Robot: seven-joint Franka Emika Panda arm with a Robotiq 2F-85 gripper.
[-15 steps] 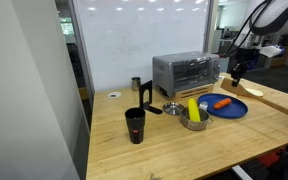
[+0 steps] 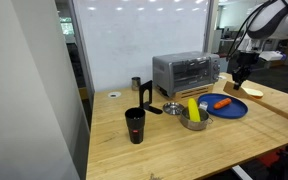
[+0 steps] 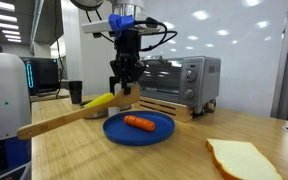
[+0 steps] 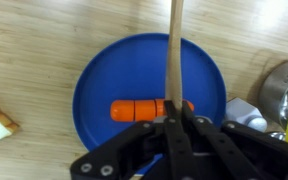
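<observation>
My gripper (image 3: 125, 88) is shut on a long wooden utensil (image 3: 69, 118), which sticks out from the fingers over the table. From the wrist view, the utensil (image 4: 174, 50) runs from the fingertips to the top edge, crossing above a blue plate (image 4: 96, 72). An orange-red sausage or carrot-like piece (image 4: 134, 110) lies on that plate, partly hidden by the utensil and the fingers (image 4: 171, 112). The plate (image 2: 210, 103) stands in front of the toaster oven. Whether the utensil touches anything below is hard to tell.
Left of the plate, a metal bowl (image 2: 194, 123) holds a yellow item (image 2: 193, 108). A silver toaster oven (image 2: 184, 74) stands behind. A bread slice (image 3: 242, 160) lies on the plate's other side. A black cup (image 2: 135, 124) stands farther left; the front table is clear.
The arm and the wooden utensil have shifted only slightly. The plate, bowl and other table objects stay where they were.
</observation>
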